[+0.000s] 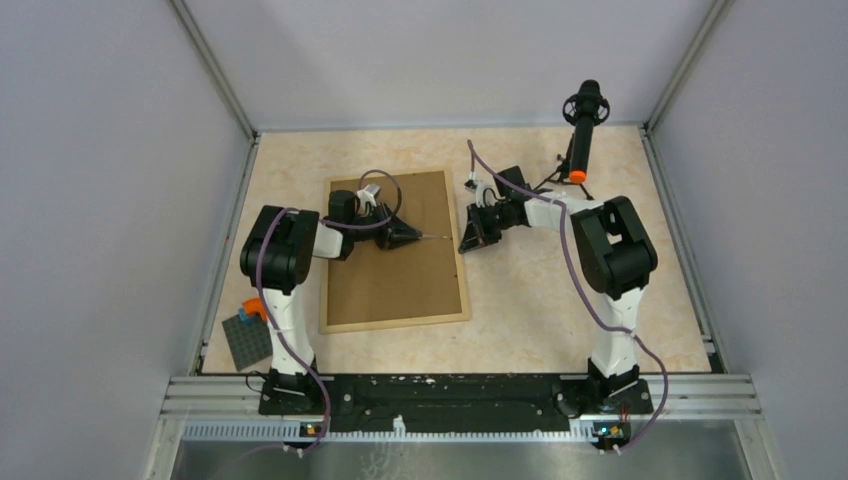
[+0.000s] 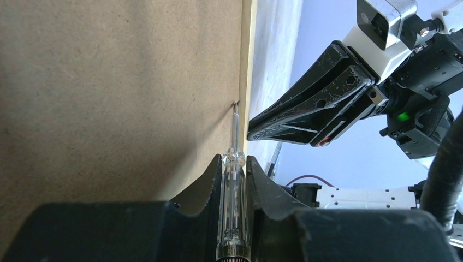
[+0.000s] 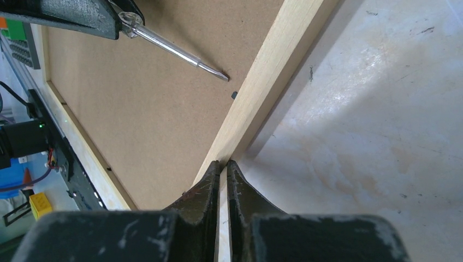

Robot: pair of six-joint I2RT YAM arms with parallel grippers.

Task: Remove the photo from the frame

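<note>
The wooden frame (image 1: 397, 325) lies back side up, its brown backing board (image 1: 395, 285) set inside the pale rails. My left gripper (image 1: 420, 237) is over the board, shut on the clear handle of a screwdriver (image 2: 233, 185). The metal shaft points at the right rail, its flat tip (image 3: 223, 76) just inside it, close to a small dark tab (image 3: 234, 95). At the outer side of that rail is my right gripper, its fingers shut, their tips against the rail. No photo shows; the backing board covers the inside of the frame.
A dark grey plate with an orange piece (image 1: 254, 308) lies at the table's front left. On the back right stands a black tripod-like device with an orange end (image 1: 578, 176). Right of the frame, the table's front (image 1: 530, 320) is clear.
</note>
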